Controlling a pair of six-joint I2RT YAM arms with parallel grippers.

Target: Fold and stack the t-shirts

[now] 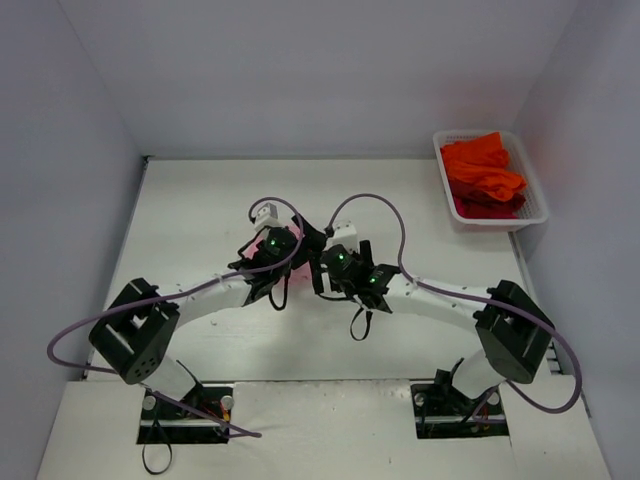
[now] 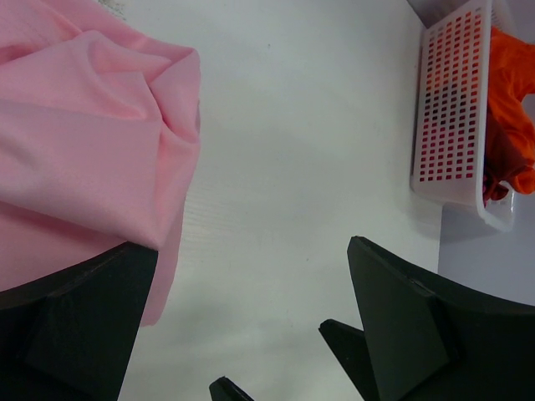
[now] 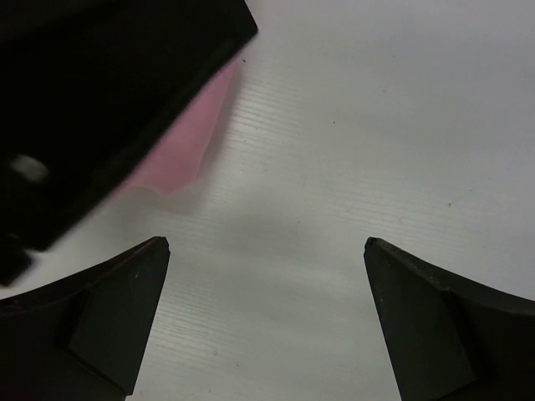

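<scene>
A pink t-shirt [image 2: 75,150], folded into layers, lies on the white table. In the top view the arms hide much of the pink shirt [image 1: 302,272]. Over its right side, my left gripper is open; its left finger [image 2: 100,313] overlaps the cloth's near edge, and bare table shows between the fingers. My right gripper is also open, just right of the shirt, with only table visible between its fingers. A dark part of the left gripper crosses the right wrist view's upper left, partly covering the pink cloth [image 3: 188,146].
A white basket [image 1: 535,205] at the back right holds orange cloth [image 1: 480,165] and dark red cloth [image 1: 485,205]. The two grippers are very close together at mid-table. Table to the left, at the back and in front is clear.
</scene>
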